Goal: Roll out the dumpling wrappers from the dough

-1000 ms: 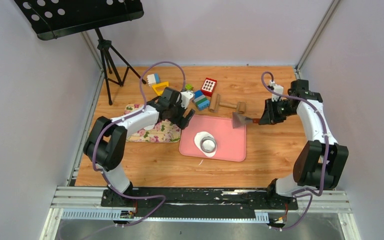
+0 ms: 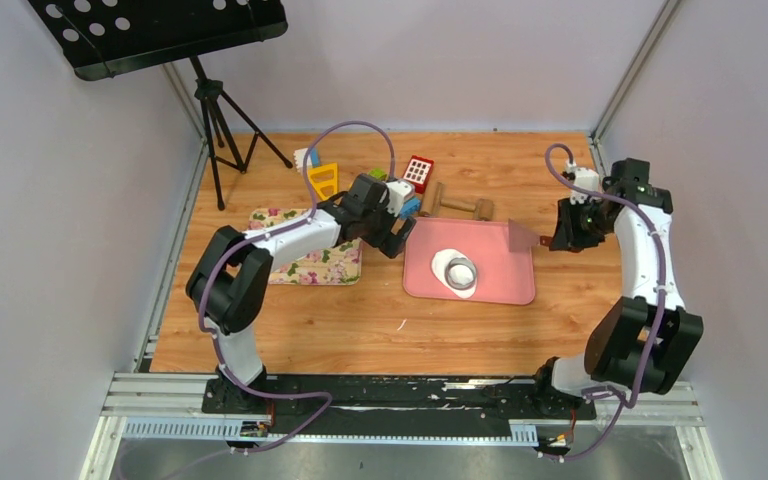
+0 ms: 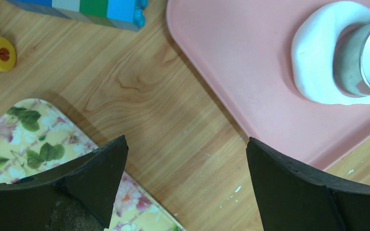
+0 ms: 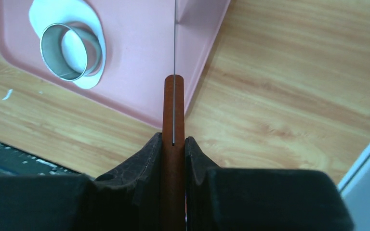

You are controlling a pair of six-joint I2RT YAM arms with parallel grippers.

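Observation:
White flattened dough (image 3: 308, 57) lies on the pink tray (image 2: 495, 285), and a metal ring cutter (image 2: 461, 274) stands upright on it. In the right wrist view the ring (image 4: 66, 54) encloses a patch of the dough. My right gripper is shut on the brown handle (image 4: 173, 110) of a scraper. The scraper's blade (image 2: 521, 238) is over the tray's right edge; whether it touches the tray cannot be told. My left gripper stands open and empty, just left of the tray, above bare wood beside the floral board (image 3: 29, 130).
A wooden rolling pin (image 2: 457, 205) lies behind the tray. Toy blocks are near it: a red one (image 2: 418, 173), a yellow one (image 2: 323, 181), and a blue and green one (image 3: 96, 10). The table in front of the tray is mostly clear.
The tray has shifted right with the dough and ring on it. My right gripper and scraper moved right too. My left gripper also moved right.

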